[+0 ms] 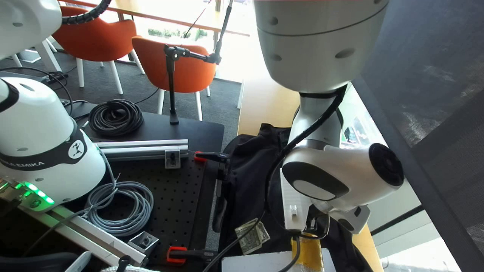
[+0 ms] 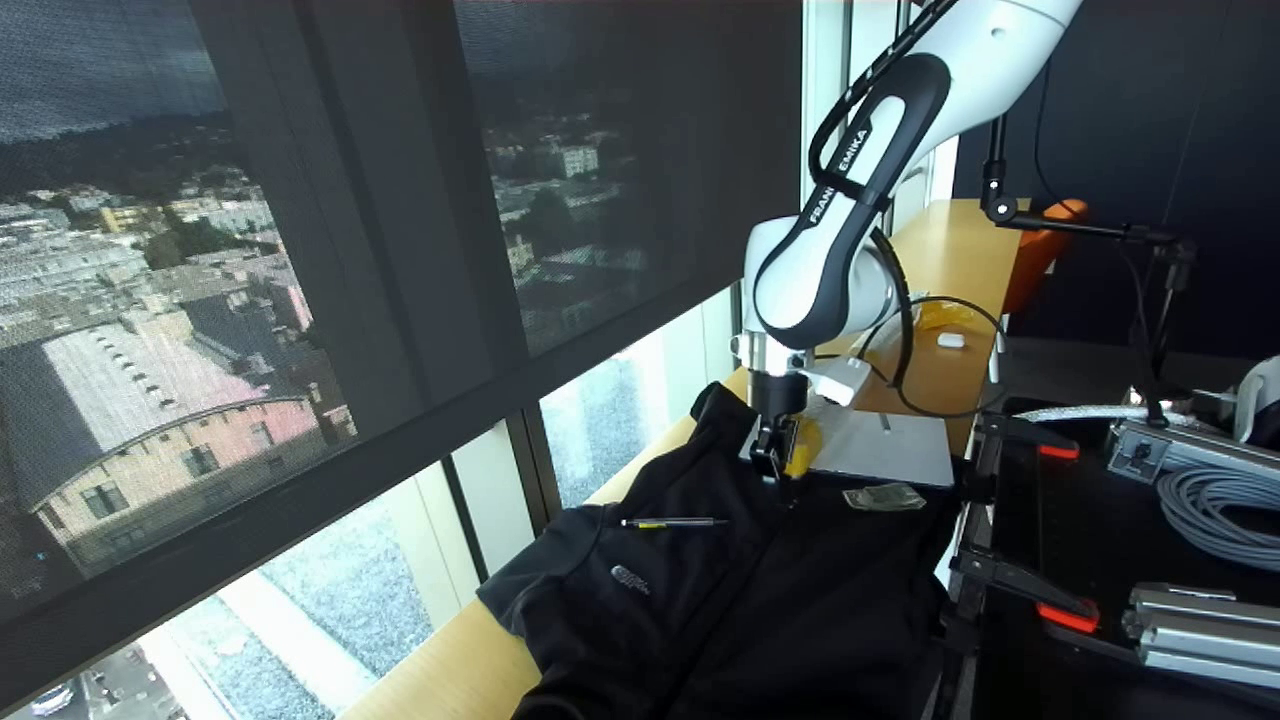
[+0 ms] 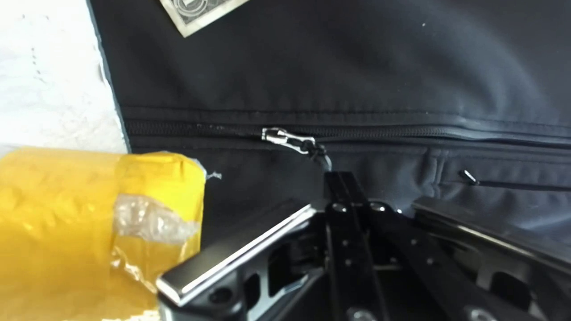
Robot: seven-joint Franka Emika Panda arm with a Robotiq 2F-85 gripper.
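Observation:
A black jacket (image 2: 768, 600) is spread over the wooden ledge. Along it in the wrist view runs a zipper (image 3: 407, 132), with a silver slider and pull (image 3: 281, 137) near the middle. A thin dark cord (image 3: 321, 154) hangs from the pull and reaches the tips of my gripper. Those fingers are together, seen just below the pull; whether the cord is pinched between them or only passes behind is hard to see. In exterior view 2 the gripper (image 2: 780, 470) points down close to the jacket.
A yellow taped block (image 3: 150, 208) lies left of my fingers, by a white board (image 2: 900, 446). A banknote (image 2: 884, 497) and a pen (image 2: 674, 522) rest on the jacket. The window shade (image 2: 624, 240) borders the ledge.

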